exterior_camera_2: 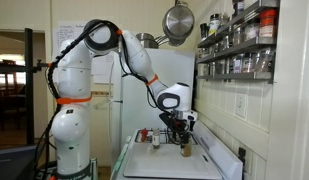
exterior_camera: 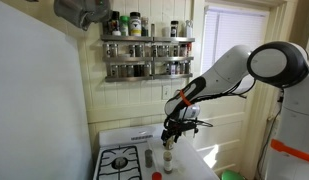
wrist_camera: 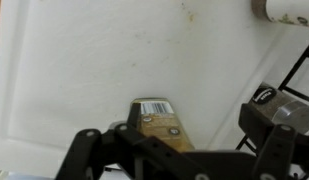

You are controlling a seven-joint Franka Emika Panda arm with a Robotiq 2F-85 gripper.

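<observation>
A jar with a tan label and a barcode point(wrist_camera: 159, 122) shows in the wrist view, partly hidden by the gripper body at the bottom. My gripper stands open; the jar appears between its two fingers, closer to the left one. In exterior view 1 the gripper point(exterior_camera: 172, 133) is low over the white counter, right by the tan jar point(exterior_camera: 168, 145). Exterior view 2 has the same jar point(exterior_camera_2: 186, 150) just under the gripper point(exterior_camera_2: 181, 137). Whether the fingers touch it cannot be made out.
Another jar point(exterior_camera: 168, 161) stands on the counter in front, with a red-topped one point(exterior_camera: 157, 176) nearby. The stove point(exterior_camera: 120, 161) is to the left. Spice shelves point(exterior_camera: 147, 59) hang on the wall above. A patterned cylinder point(wrist_camera: 284, 11) lies at the wrist view's top right.
</observation>
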